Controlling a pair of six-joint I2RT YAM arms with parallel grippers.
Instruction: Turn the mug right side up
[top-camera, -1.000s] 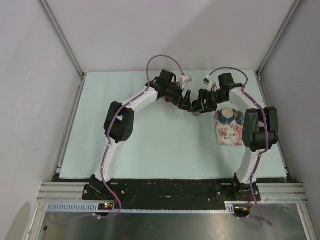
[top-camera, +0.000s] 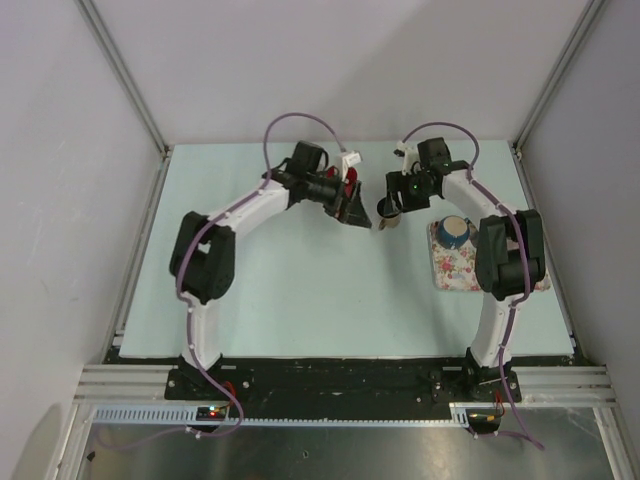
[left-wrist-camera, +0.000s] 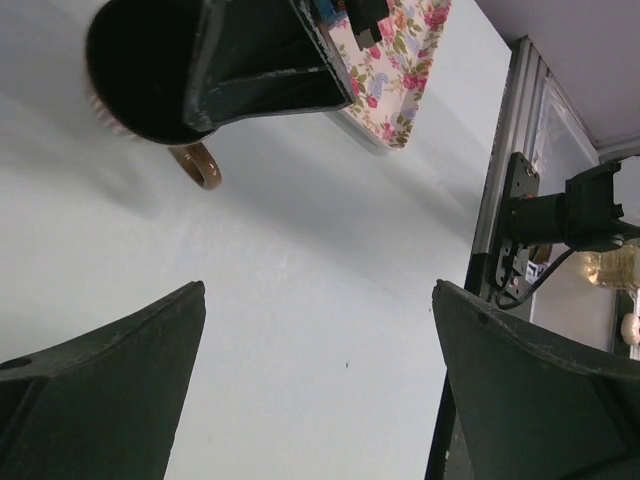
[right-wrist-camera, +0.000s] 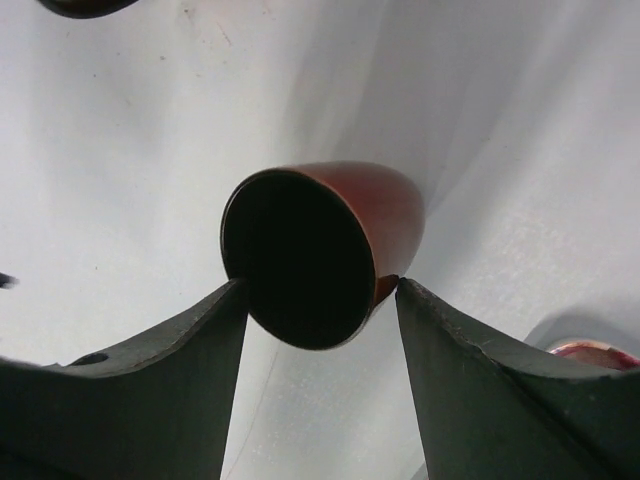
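Observation:
A brown mug (top-camera: 389, 212) stands on the table with its dark mouth facing up, and its handle (left-wrist-camera: 200, 165) points toward the front. At its right side is my right gripper, fingers apart on either side of the near rim in the right wrist view. Whether they touch the mug (right-wrist-camera: 398, 215) is hard to tell. My left gripper (top-camera: 358, 214) is wide open just left of the mug, with only bare table between its fingers. One dark finger of the right gripper covers part of the mug in the left wrist view.
Behind the left gripper a red object (top-camera: 348, 181) is partly hidden. To the right lies a floral tray (top-camera: 462, 270) with a blue cup (top-camera: 452, 232) on it. The table's left and front are clear.
My left gripper has drawn back to the left, away from the mug. The right gripper has shifted leftward over it, and more of the mug shows from above.

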